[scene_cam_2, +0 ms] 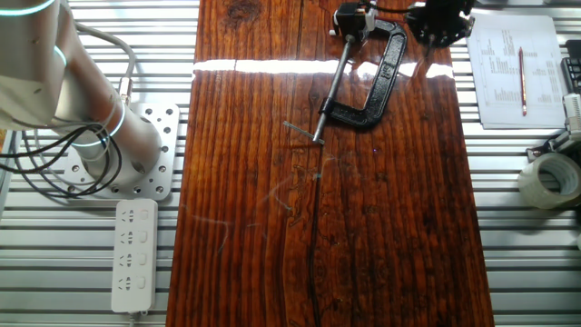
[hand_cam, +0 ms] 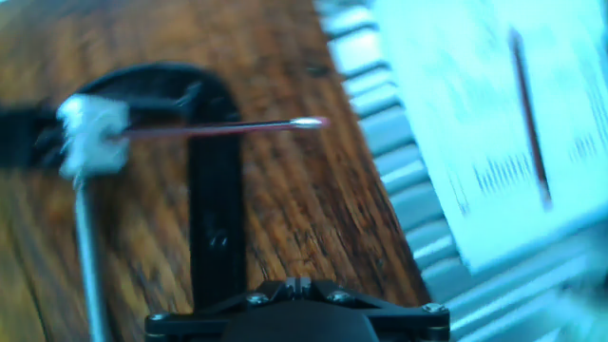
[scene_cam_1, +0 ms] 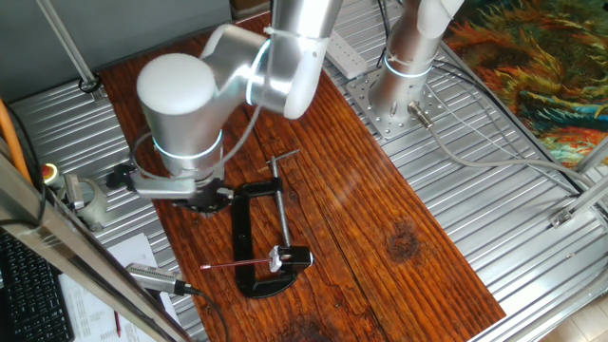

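A black C-clamp (scene_cam_1: 243, 233) lies on the wooden board, its metal screw (scene_cam_1: 282, 214) alongside the frame. A thin dark-red stick (hand_cam: 228, 127), pale at its tip, sticks out sideways from a white wrapped piece (hand_cam: 93, 135) at the clamp's end. My gripper enters from the bottom of the wrist view, its black fingers meeting in the middle; it looks shut, with nothing visible between them. In exterior view 1 the gripper (scene_cam_1: 207, 201) is beside the clamp's upper left, above the board; the second exterior view shows only part of it at the top.
On the metal slats beside the board lies a printed sheet (scene_cam_2: 508, 68) with a dark-red pencil (scene_cam_2: 523, 82) on it. A tape roll (scene_cam_2: 550, 179) stands nearby. A white power strip (scene_cam_2: 134, 259) sits beside the board, whose broad middle is clear.
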